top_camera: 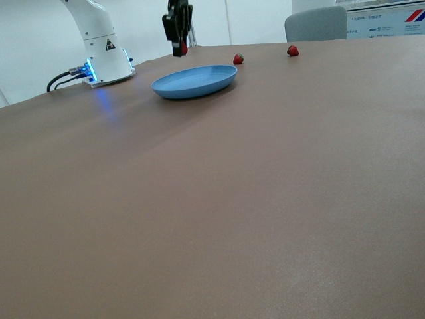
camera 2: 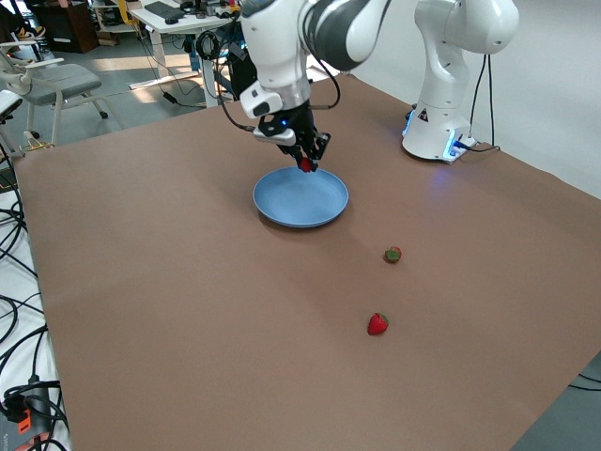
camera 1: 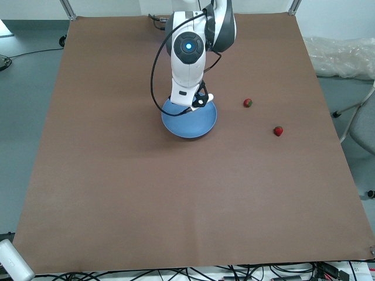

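My gripper (camera 2: 306,163) hangs just above the blue plate (camera 2: 300,209), shut on a red strawberry; in the top view the gripper (top_camera: 178,46) shows the red berry at its tip, over the back of the plate (top_camera: 194,82). In the left view the arm covers much of the plate (camera 1: 188,126). Two other strawberries lie on the brown table to the plate's right in that view: one (camera 1: 248,103) nearer the plate, another (camera 1: 278,131) farther out.
My white arm base (camera 2: 434,132) stands on the table behind the plate. Cables run along the table's outer edge. The rest of the brown tabletop (camera 1: 187,199) is clear.
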